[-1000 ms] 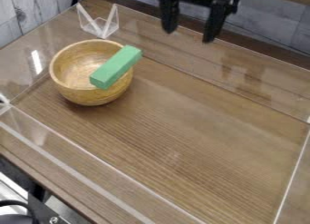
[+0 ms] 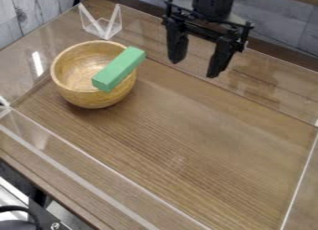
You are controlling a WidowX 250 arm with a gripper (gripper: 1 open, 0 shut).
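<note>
My black gripper (image 2: 199, 57) hangs over the wooden surface at upper right, its two dark finger assemblies apart, with nothing visible between them. To its left a light wooden bowl (image 2: 74, 89) sits on the surface, with a green block (image 2: 118, 69) resting across its right side, tilted up over the rim.
A clear plastic V-shaped piece (image 2: 103, 24) stands at the upper left, behind the bowl. The centre and right of the wooden surface (image 2: 205, 150) are clear. A black cable or part (image 2: 15, 215) shows at the bottom left corner.
My gripper has moved down in the view from the top edge, toward the middle of the surface. The bowl and green block look unchanged.
</note>
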